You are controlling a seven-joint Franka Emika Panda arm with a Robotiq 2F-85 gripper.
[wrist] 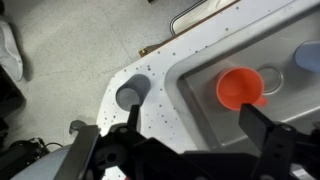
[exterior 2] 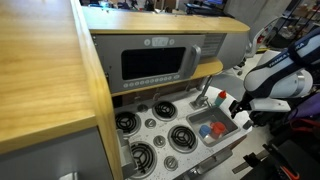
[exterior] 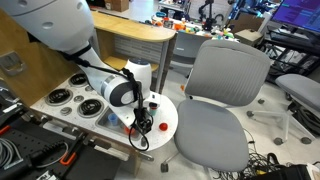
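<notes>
My gripper is open, its two dark fingers apart at the lower part of the wrist view, with nothing held between them. An orange-red cup (wrist: 238, 92) sits in the grey sink (wrist: 195, 82), ahead and slightly right of the gap. Further right in the basin is a blue cup (wrist: 308, 57), cut off by the frame edge. A dark grey round object (wrist: 128, 97) stands on the white counter left of the sink. In exterior view 2 the gripper (exterior 2: 245, 106) hangs by the sink's right end; its fingertips are hard to make out there.
The stovetop with several burners (exterior 2: 143, 156) adjoins the sink. A faucet (exterior 2: 203, 98) and a red-and-green bottle (exterior 2: 222, 97) stand behind the basin. A small red item (exterior: 164, 127) lies on the white counter's right end. A grey chair (exterior: 212, 120) stands close by.
</notes>
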